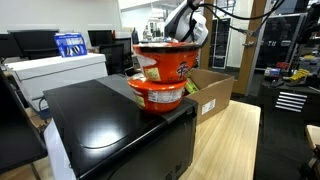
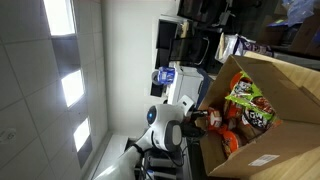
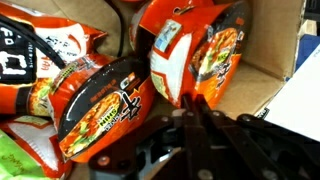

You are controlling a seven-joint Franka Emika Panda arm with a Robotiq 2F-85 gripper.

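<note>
In the wrist view my gripper is shut on a red noodle tub [image 3: 215, 55], pinching its lower edge; the tub stands up tilted from the fingertips. Red packets [image 3: 105, 105] lie beside it, one at the far left [image 3: 30, 65], with a green packet [image 3: 25, 150] in the lower left corner. Exterior view 2 shows the arm [image 2: 160, 130] reaching into the cardboard box [image 2: 285, 85], where green packets [image 2: 250, 95] lie at the right. In exterior view 1 the stacked bowls partly cover the arm [image 1: 187, 22] and hide the gripper.
Two red bowl-shaped tubs [image 1: 160, 95] are stacked on a black cabinet top [image 1: 95, 115] in front of the box. The box walls [image 1: 212, 100] rise around the packets. Bare wooden tabletop [image 1: 230, 140] lies to the right of the box.
</note>
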